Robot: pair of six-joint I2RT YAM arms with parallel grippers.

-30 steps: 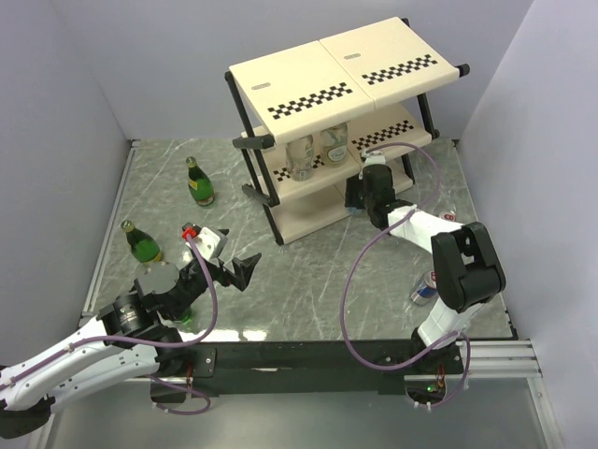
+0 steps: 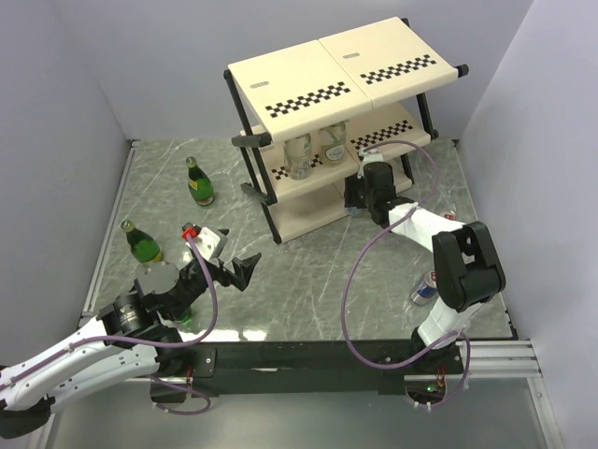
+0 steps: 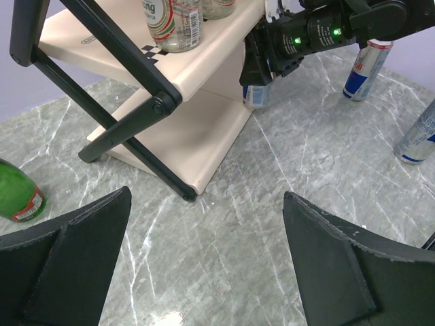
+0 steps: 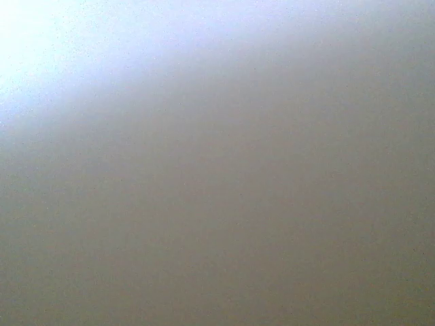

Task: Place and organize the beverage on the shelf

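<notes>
My right gripper is shut on a blue-and-silver can [image 3: 257,96] at the front edge of the lowest shelf board [image 3: 204,125]; only the can's lower end shows beneath the fingers. Whether the can rests on the board cannot be told. The right wrist view is a blur with no object visible. Over the bare table at the left, my left gripper [image 2: 235,259] is open and empty, its two fingers [image 3: 68,265] wide apart. Two clear glass containers, one a labelled glass [image 3: 173,24], stand on the middle board of the cream shelf [image 2: 308,79].
Two more cans, one by the right table edge [image 2: 424,288] and one farther back [image 3: 368,70], stand right of the shelf. Green bottles [image 2: 199,182] occupy the left side, one partly behind my left arm. The central tabletop [image 2: 290,290] is free.
Hardly anything differs. My right gripper has shifted very slightly at the shelf edge, and the left arm has stayed still.
</notes>
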